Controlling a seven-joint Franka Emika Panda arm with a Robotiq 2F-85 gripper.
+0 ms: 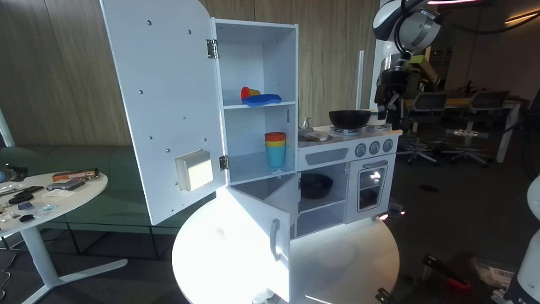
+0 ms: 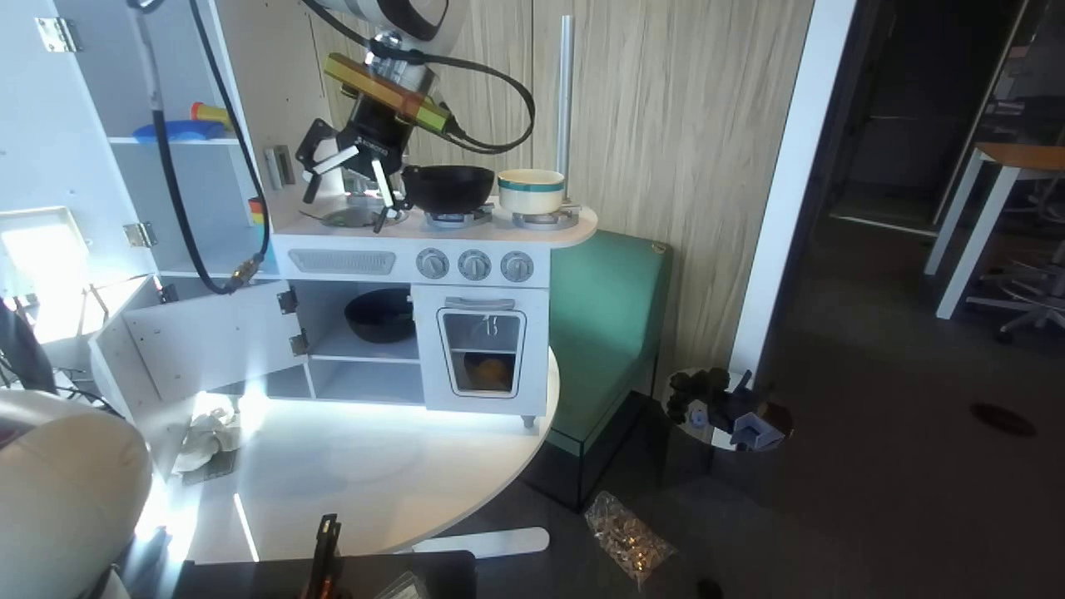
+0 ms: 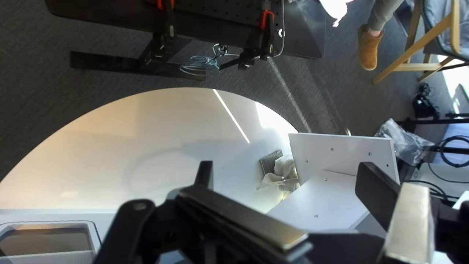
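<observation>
My gripper (image 2: 345, 208) hangs fingers-down near the toy kitchen's counter in exterior view 2. Its two fingers (image 2: 382, 205) stand well apart with nothing visible between them. In exterior view 1 the gripper (image 1: 389, 120) is seen in front of the stove end. The wrist view shows the open gripper looking down past the counter. A black pan (image 2: 451, 188) rests on one burner and a cream pot with a green band (image 2: 531, 191) on the other. Stacked cups (image 1: 275, 151) stand on the lower fridge shelf.
The tall fridge door (image 1: 167, 111) and the low cabinet door (image 1: 268, 233) hang open. Another black pan (image 1: 316, 185) sits inside the cabinet; the oven door (image 1: 371, 187) is closed. A blue dish (image 1: 261, 100) lies beside a red-yellow cup (image 1: 249, 93) on the upper shelf.
</observation>
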